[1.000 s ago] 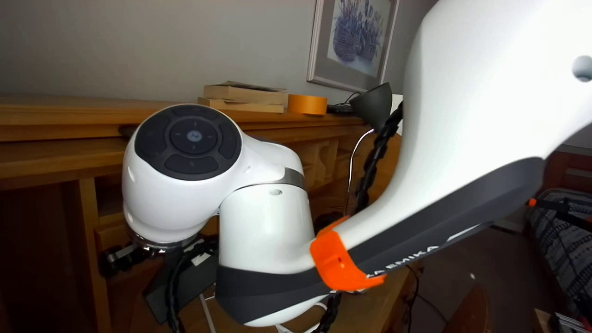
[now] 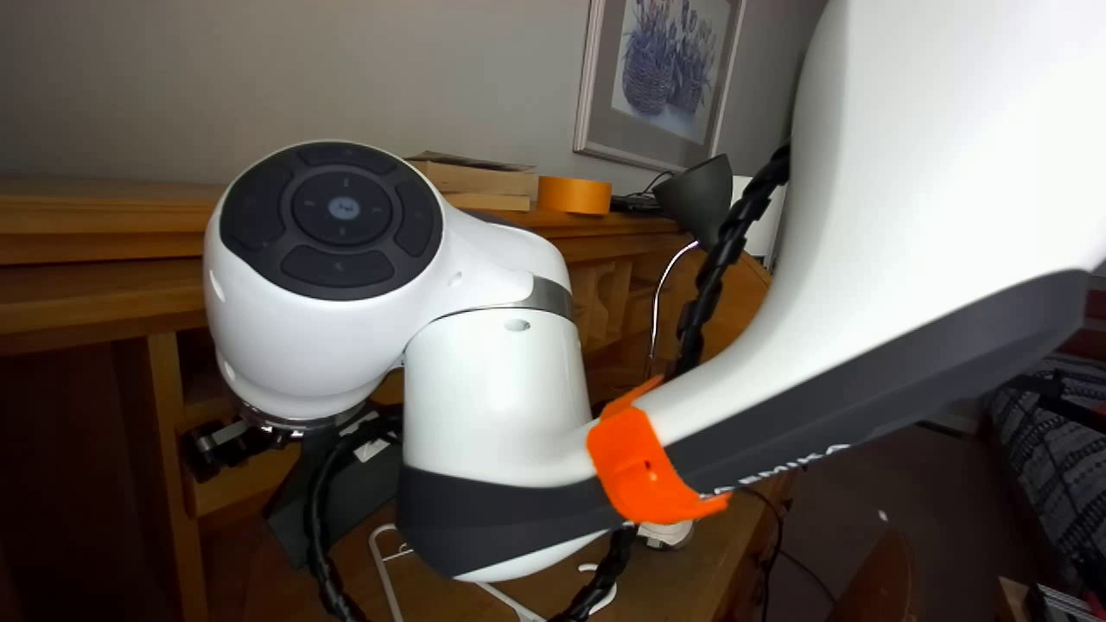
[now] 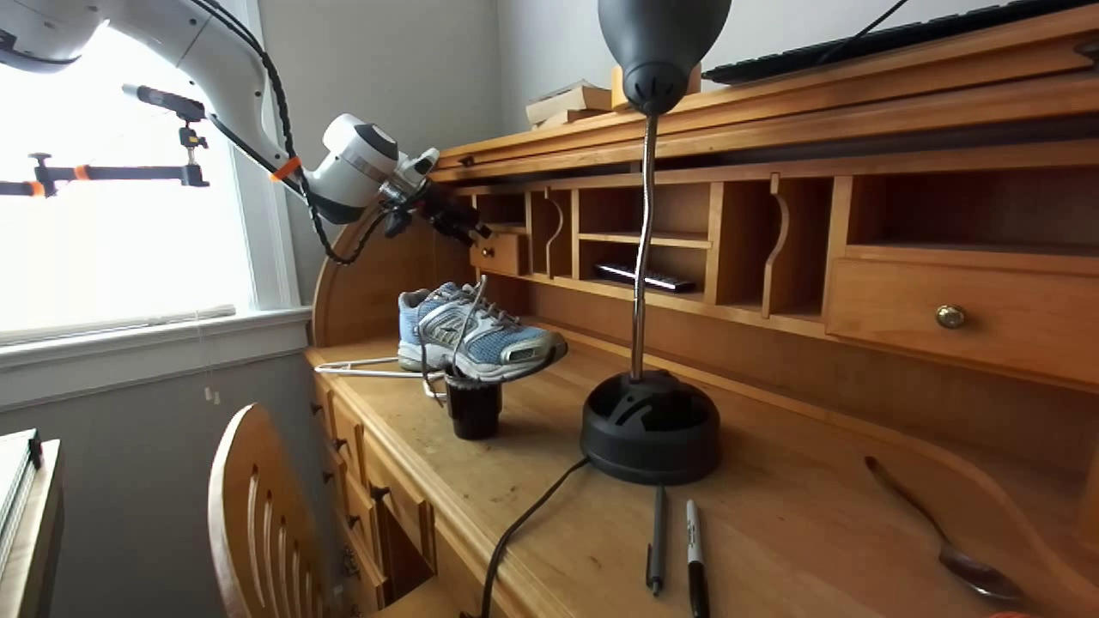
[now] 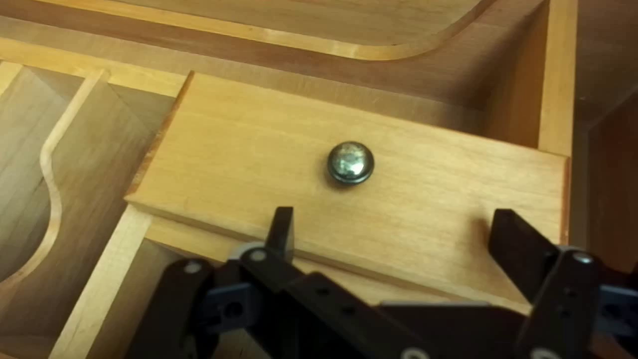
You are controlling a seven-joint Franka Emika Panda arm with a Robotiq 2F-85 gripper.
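Observation:
My gripper is open, its two black fingers spread wide with nothing between them. Beyond the fingertips is a small wooden drawer (image 4: pixel 239 149) with a round metal knob (image 4: pixel 351 162); its front juts out a little from the shelving. The knob lies apart from both fingers, further up in the wrist view. From the side, the gripper (image 3: pixel 482 231) hangs in front of the small drawer (image 3: pixel 505 254) at the left end of the desk's cubbies. The arm hides the fingers in exterior view 1.
A blue-grey running shoe (image 3: pixel 479 330) rests partly on a black cup (image 3: pixel 475 410) below the gripper. A white hanger (image 3: pixel 355 367) lies behind them. The black lamp (image 3: pixel 651 427) stands further right. A curved divider (image 4: pixel 54 161) adjoins the drawer.
The arm's wrist has risen and shifted slightly left in exterior view 1, now covering part of the books on the desk top. The lamp and orange roll have stayed put.

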